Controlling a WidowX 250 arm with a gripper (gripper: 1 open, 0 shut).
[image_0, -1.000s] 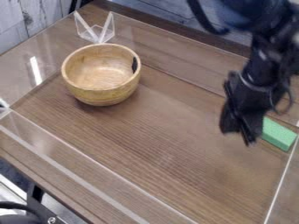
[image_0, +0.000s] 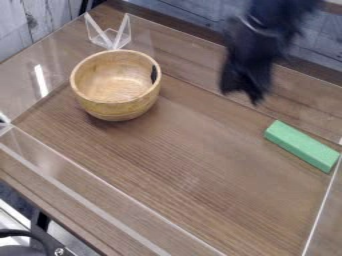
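Observation:
My gripper (image_0: 243, 85), dark and motion-blurred, is raised at the upper right of the camera view, above the back of the wooden table. It looks shut, with nothing visible between its blurred fingers. A wooden bowl (image_0: 115, 103) sits at the left of the table, left of the gripper, its inside looking empty. A green block (image_0: 302, 145) lies at the right, below and right of the gripper, apart from it.
The middle and front of the table (image_0: 174, 190) are clear. A clear plastic piece (image_0: 110, 32) sits at the back left edge. Transparent strips run along the table's sides.
My gripper has moved up and back from the right of the table, away from the green block, which now shows fully. The bowl and block look unmoved.

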